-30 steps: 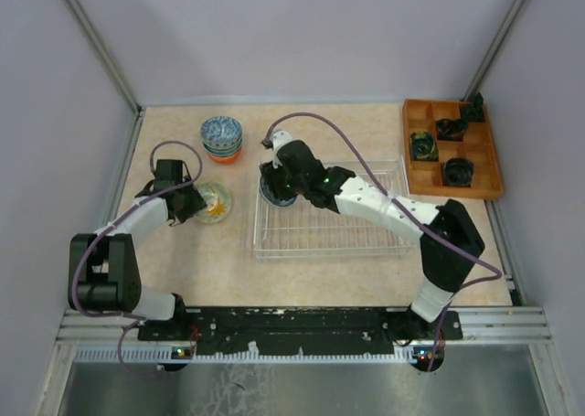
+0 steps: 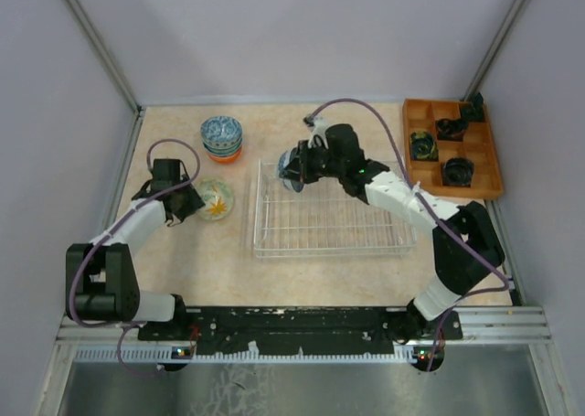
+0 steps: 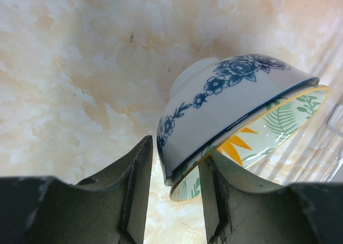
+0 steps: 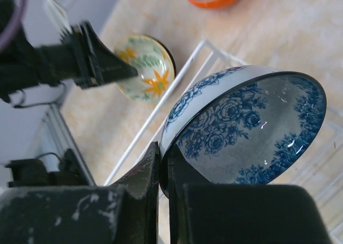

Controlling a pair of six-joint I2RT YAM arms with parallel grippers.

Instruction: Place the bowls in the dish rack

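A blue-flowered bowl is tilted on its side, with my right gripper shut on its rim. From above, this bowl is at the back left of the wire dish rack; whether it touches the wires cannot be told. Left of the rack, a bowl with a yellow and green flowered inside is tilted on its side at my left gripper. Its outside shows blue flowers in the left wrist view; a second bowl nested with it cannot be ruled out. My left gripper stands open at its rim, fingers apart.
Behind the flowered bowl stands a stack of blue and orange bowls. A wooden compartment tray with several dark cups lies at the back right. Most of the rack's middle and right is empty.
My right gripper has moved right along the back of the rack with the blue-flowered bowl, which has turned from facing up to on edge. The left arm has barely moved.
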